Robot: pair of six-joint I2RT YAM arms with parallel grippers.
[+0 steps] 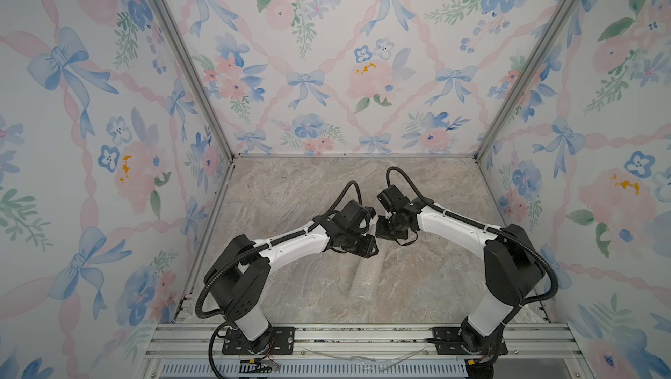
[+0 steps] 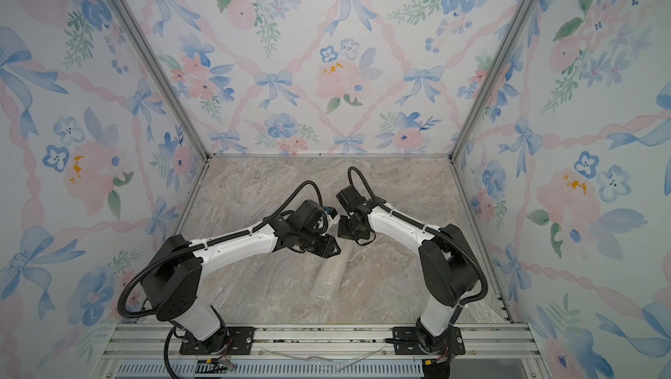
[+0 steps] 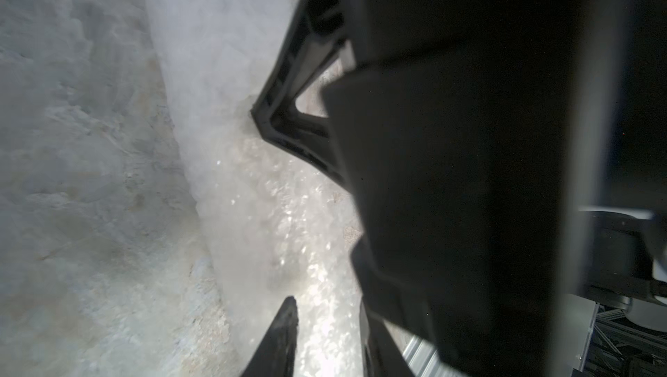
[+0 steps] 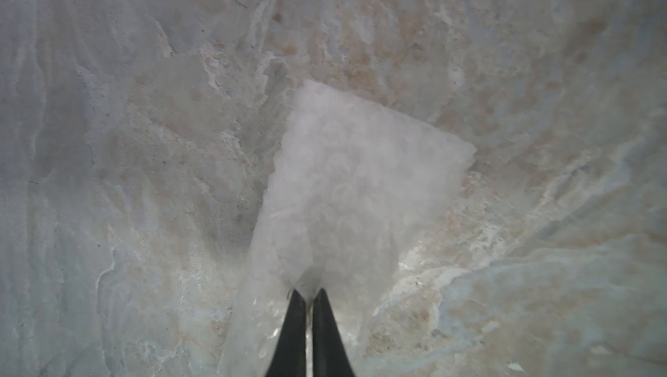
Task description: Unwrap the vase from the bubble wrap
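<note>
A long strip of clear bubble wrap point(image 1: 365, 279) lies on the table, running from beneath both grippers towards the front edge. In the right wrist view the far end of the wrap point(image 4: 378, 147) is flat, with a square corner. There my right gripper is shut, a thin clear fold of wrap between its tips. My left gripper has its fingers point(image 3: 280, 335) apart over the wrap point(image 3: 243, 238), holding nothing that I can make out. The vase cannot be told apart from the wrap in any view.
Both wrists are close together over the wrap; the right one's dark housing point(image 3: 451, 168) fills much of the left wrist view. Bare marble-patterned table point(image 1: 279, 183) lies free on both sides and behind. Patterned walls point(image 1: 335, 64) enclose the back and sides.
</note>
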